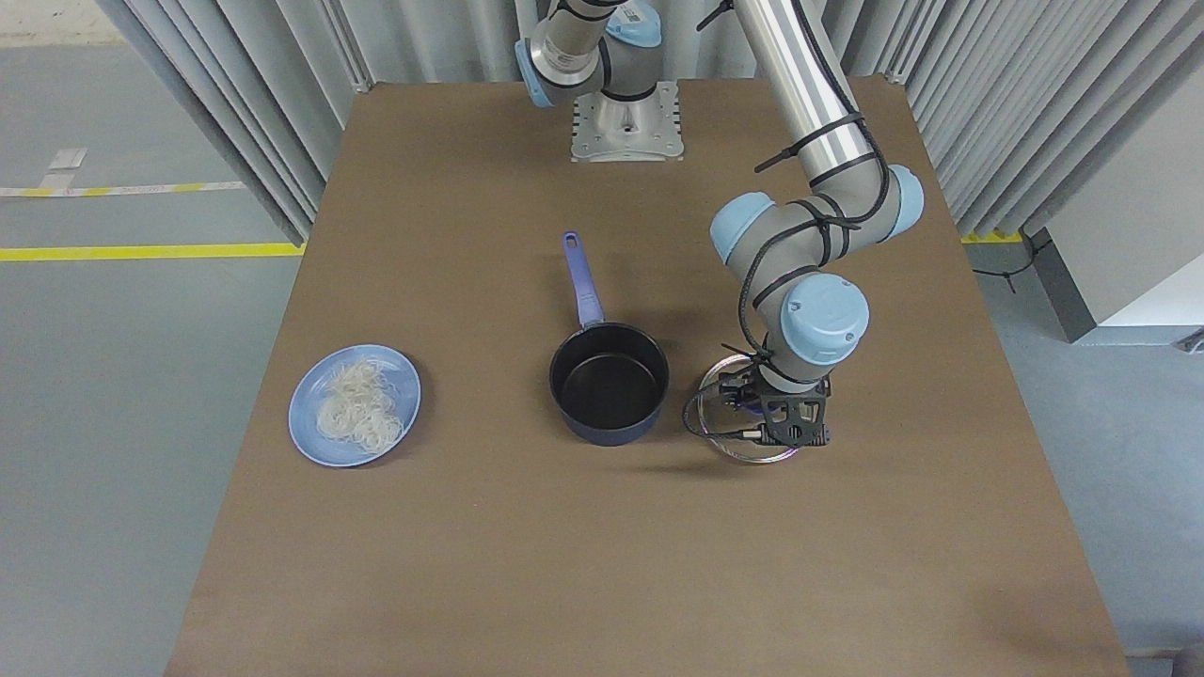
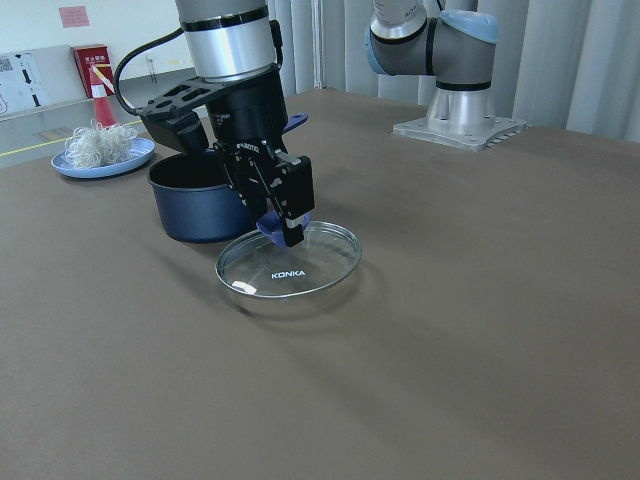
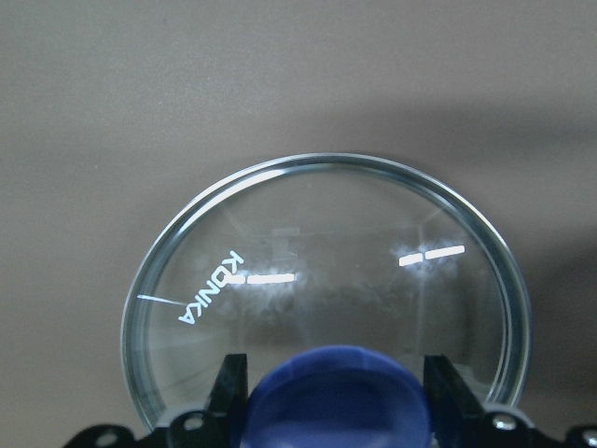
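Note:
My gripper (image 2: 283, 224) is shut on the blue knob (image 3: 338, 406) of a glass lid (image 2: 288, 275), which hangs just above the table to the right of the pot in the front view. The dark blue pot (image 1: 609, 395) with its purple handle stands uncovered on the table, empty inside. A blue plate (image 1: 311, 429) holding white noodles (image 1: 361, 406) lies to the left of the pot in the front view. In the wrist view the knob sits between both black fingers, with the lid's clear glass beyond.
The brown table (image 1: 632, 564) is clear in the front part and along the right side. The robot's base (image 1: 626, 141) stands at the back edge.

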